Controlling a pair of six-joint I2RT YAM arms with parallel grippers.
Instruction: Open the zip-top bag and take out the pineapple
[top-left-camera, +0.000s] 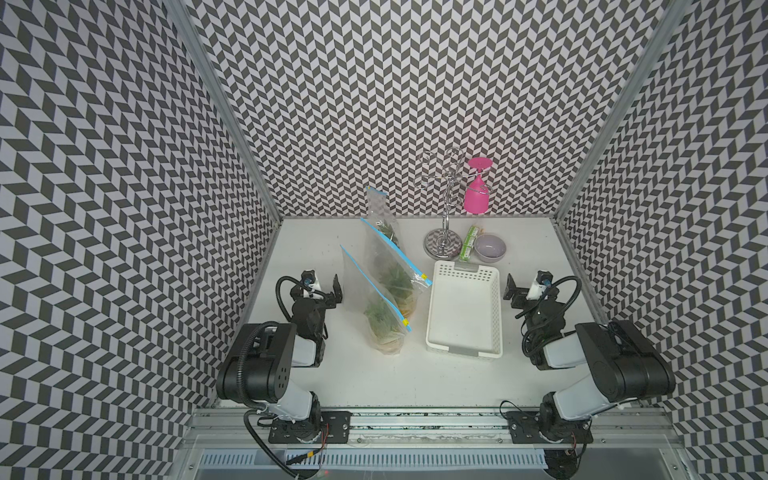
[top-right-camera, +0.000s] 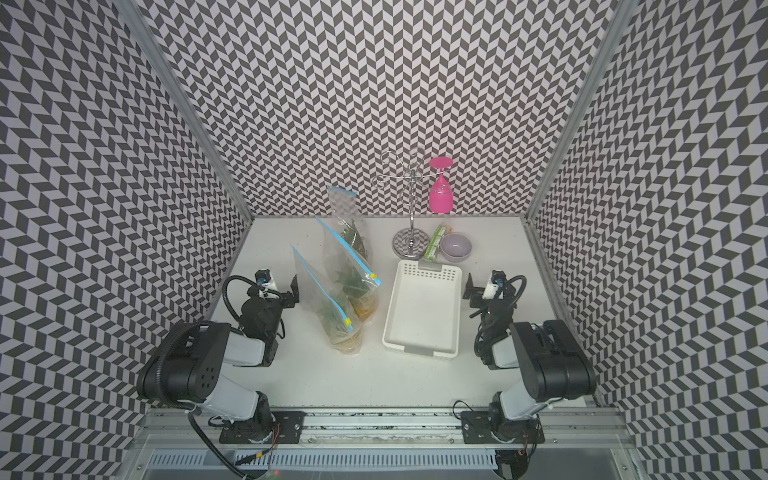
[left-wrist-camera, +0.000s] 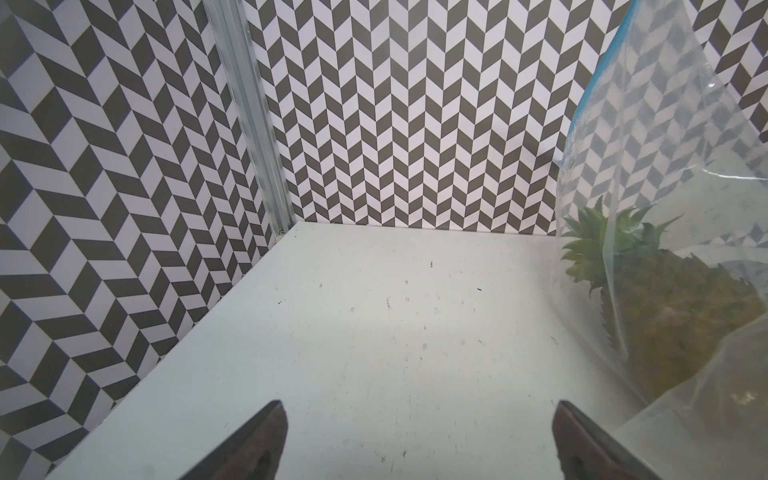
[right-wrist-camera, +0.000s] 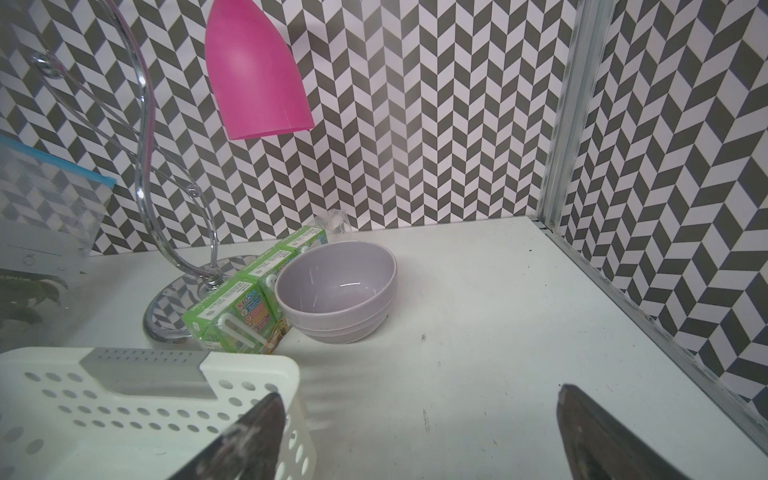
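Several clear zip top bags with blue seals stand left of centre, among them the front bag (top-left-camera: 384, 332) and one behind it (top-left-camera: 396, 276); green leaves show inside. In the left wrist view a pineapple (left-wrist-camera: 672, 312) shows through a bag (left-wrist-camera: 712, 136) at the right. My left gripper is open and empty, left of the bags. My right gripper is open and empty, beside the right side of the white basket (top-left-camera: 498, 308).
A chrome stand (top-left-camera: 444, 208) holds a pink goblet (top-left-camera: 477, 196) at the back. A lilac bowl (right-wrist-camera: 336, 312) and green boxes (right-wrist-camera: 232, 316) sit behind the basket. Table is clear at the back left and back right.
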